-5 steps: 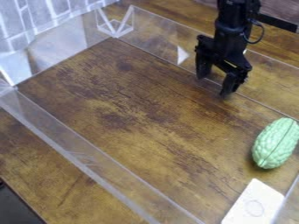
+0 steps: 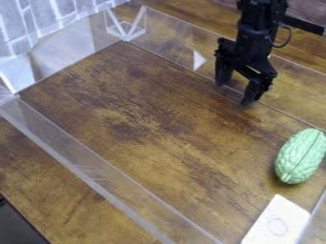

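My black gripper (image 2: 242, 78) hangs at the upper right of the camera view, over the wooden floor of a clear-walled enclosure, close to its back right wall. Its fingers point down; they are spread open, with nothing between them. A pale green striped oval object (image 2: 299, 154) lies at the right, well below and apart from the gripper.
A white rectangular item (image 2: 274, 229) sits at the bottom right corner. Transparent walls (image 2: 109, 181) edge the wooden surface (image 2: 140, 114), whose middle and left are bare. A pale patterned cloth (image 2: 45, 24) is at the top left.
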